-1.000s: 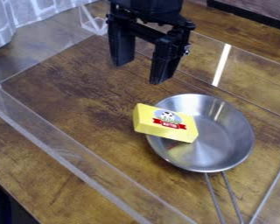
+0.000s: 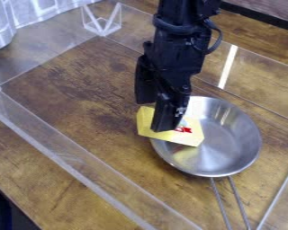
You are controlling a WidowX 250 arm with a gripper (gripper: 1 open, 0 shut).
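Note:
My black gripper (image 2: 162,104) is open, hanging over a yellow box (image 2: 180,135) with a red label, its fingertips at the box's upper part and hiding much of it. The box lies at the left side of a silver pan (image 2: 229,148), whose handle points toward the bottom of the view.
The wooden table (image 2: 75,90) has free room left of the pan. A clear plastic edge runs along the lower left, and a white translucent item sits at the top left corner.
My gripper has come down from above onto the yellow box, now covering its label partly. The box and pan appear unmoved.

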